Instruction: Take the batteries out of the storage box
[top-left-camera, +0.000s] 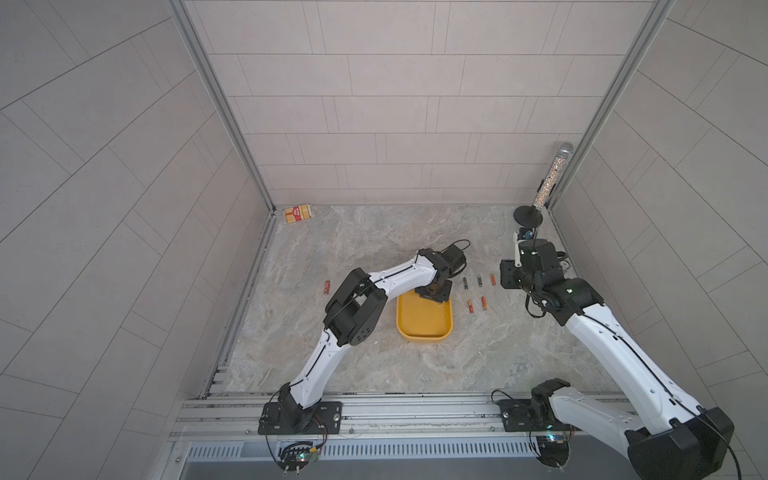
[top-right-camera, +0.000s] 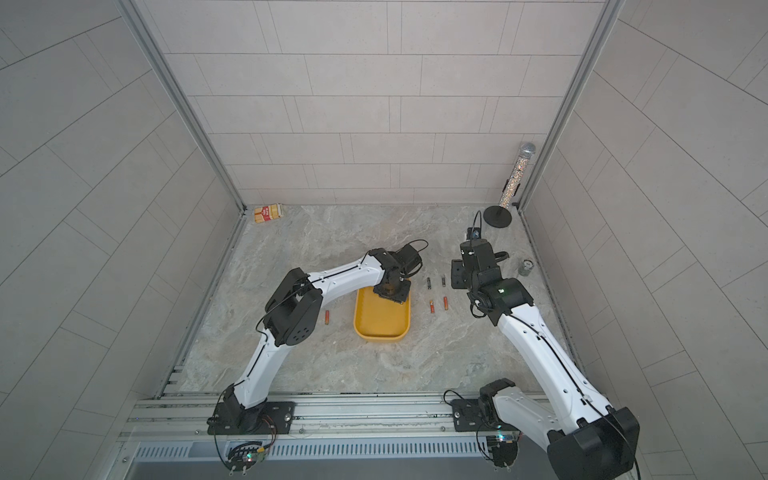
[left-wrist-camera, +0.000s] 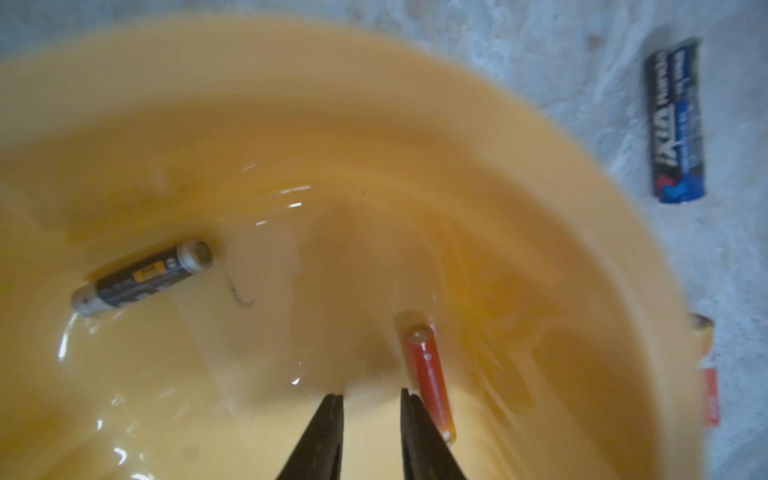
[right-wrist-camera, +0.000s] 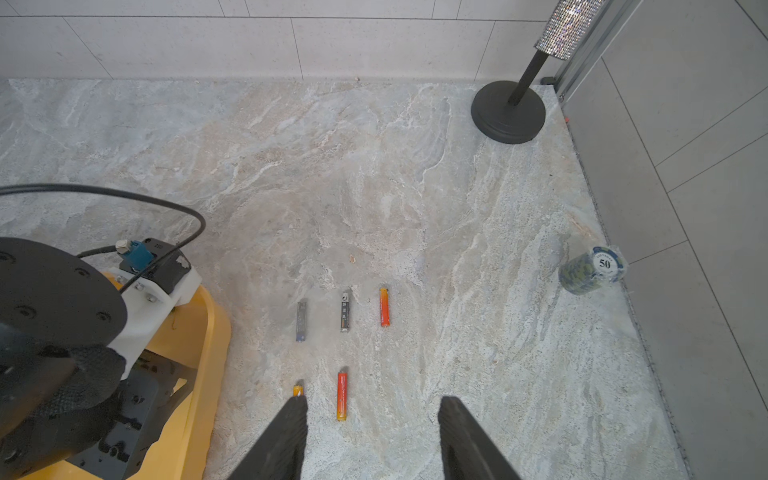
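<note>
In the left wrist view a dark battery (left-wrist-camera: 140, 278) and a red battery (left-wrist-camera: 430, 384) lie inside the yellow box (left-wrist-camera: 336, 120). My left gripper is over the box, part open with nothing between its fingers, the red battery just beside its right finger. A blue-black battery (left-wrist-camera: 676, 120) lies outside the box. In the right wrist view several batteries, such as a red one (right-wrist-camera: 341, 394) and a grey one (right-wrist-camera: 301, 320), lie on the table right of the box. My right gripper stands open above them, empty.
A microphone stand (right-wrist-camera: 508, 112) is at the back right, a chip-filled cylinder (right-wrist-camera: 592, 272) at the right edge. A small packet (top-left-camera: 297, 213) sits at the back left, and a red battery (top-left-camera: 326, 286) lies left of the box. The table's back middle is clear.
</note>
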